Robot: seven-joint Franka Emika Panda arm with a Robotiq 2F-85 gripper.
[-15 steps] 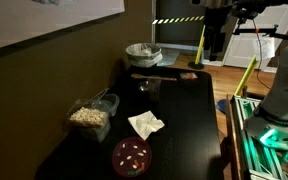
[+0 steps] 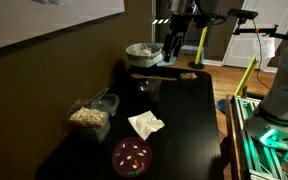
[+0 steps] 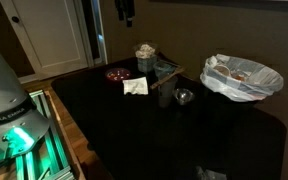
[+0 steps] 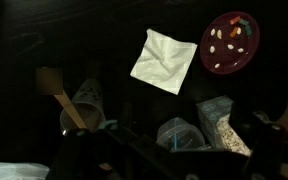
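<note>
My gripper (image 2: 168,50) hangs high above the far part of the black table, open and empty. Only its dark tip (image 3: 125,20) dips in at the top of exterior view 2. A dark red plate (image 4: 224,62) carries several small white and coloured pieces. Beside it lies a white napkin (image 4: 164,61), flat on the table. One clear tub (image 2: 89,120) is filled with pale bits; a smaller clear container (image 4: 181,137) stands next to it. A grey cup (image 3: 166,97) has a wooden utensil (image 4: 52,82) sticking out of it.
By the wall at the table's far end, a basket with a white liner (image 3: 242,80) holds something brownish. The right side of the tabletop (image 2: 189,130) in exterior view 1 is bare. A wall borders the table on the left there.
In exterior view 1 the gripper has swung left, from above the table's right edge to over its far middle. The objects on the table have stayed put.
</note>
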